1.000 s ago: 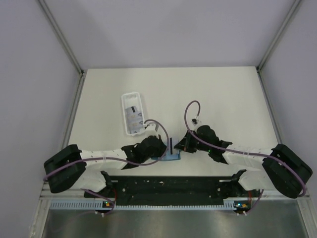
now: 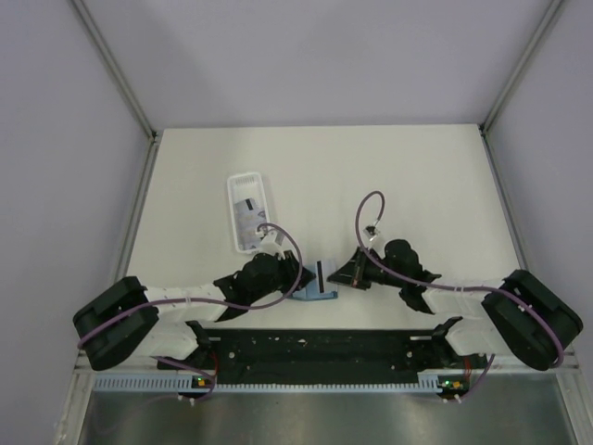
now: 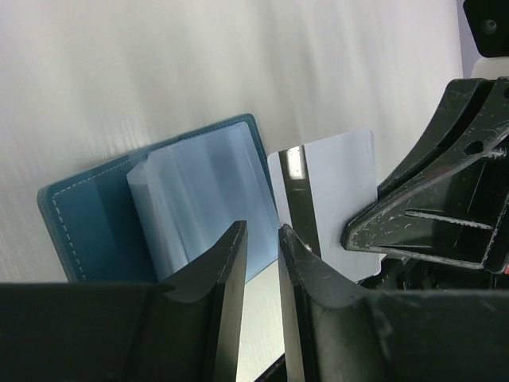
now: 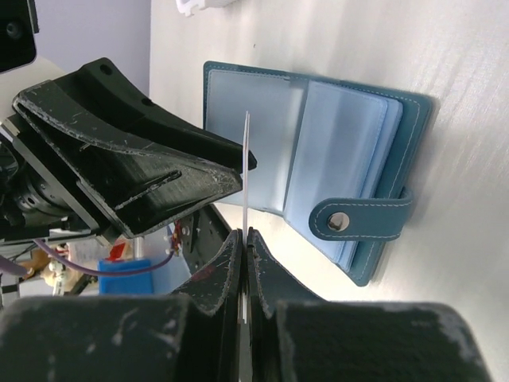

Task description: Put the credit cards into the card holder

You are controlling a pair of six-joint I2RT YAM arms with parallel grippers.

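Note:
A white card with a black stripe [image 3: 338, 179] stands held by my right gripper [image 2: 335, 276], which is shut on its edge. From the right wrist view the card [image 4: 246, 167] appears edge-on, rising from between the fingertips. My left gripper is part open; nothing shows between its fingers, and the card is just beyond one fingertip. Below lies the blue card holder [image 3: 95, 211], spread open, with clear sleeves [image 4: 334, 151] and a snap strap [image 4: 362, 219]. How the card's lower edge stands against the sleeves, I cannot tell.
A white basket [image 2: 233, 215] at the back left holds several cards [image 2: 248, 222]. The table's back and right areas [image 2: 398, 167] are clear. Both grippers are close together over the holder.
My left gripper has drawn back a little to the left, away from the card. My right gripper has shifted only slightly, with the card still in it.

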